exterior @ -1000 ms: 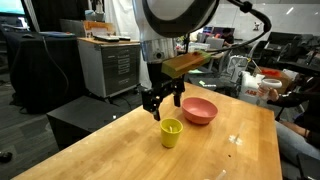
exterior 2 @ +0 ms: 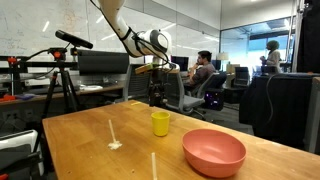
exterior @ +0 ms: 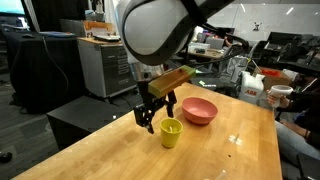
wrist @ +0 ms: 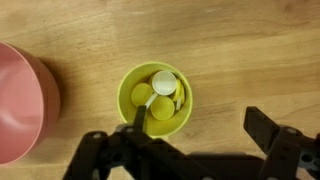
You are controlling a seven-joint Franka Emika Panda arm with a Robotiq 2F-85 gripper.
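A yellow cup [wrist: 181, 122] stands upright on the wooden table, seen from above in the wrist view. Inside it lie several small yellow pieces [wrist: 162, 107] and one white round piece [wrist: 164, 82]. My gripper is open, its dark fingers spread wide along the lower edge of the wrist view, with nothing held. In exterior view 1 the gripper [exterior: 161, 112] hangs just above and to the left of the cup [exterior: 171, 138]. A pink bowl [wrist: 22, 105] sits at the left of the wrist view, beside the cup.
Behind the cup in exterior view 1 rests the pink bowl [exterior: 198, 110]. Small white sticks [exterior 2: 112, 132] lie on the table [exterior 2: 85, 145]. The table's left front part in exterior view 1 is clear.
In exterior view 1 the arm and gripper have moved left and slightly down over the last second. Cup and bowl stay in place.
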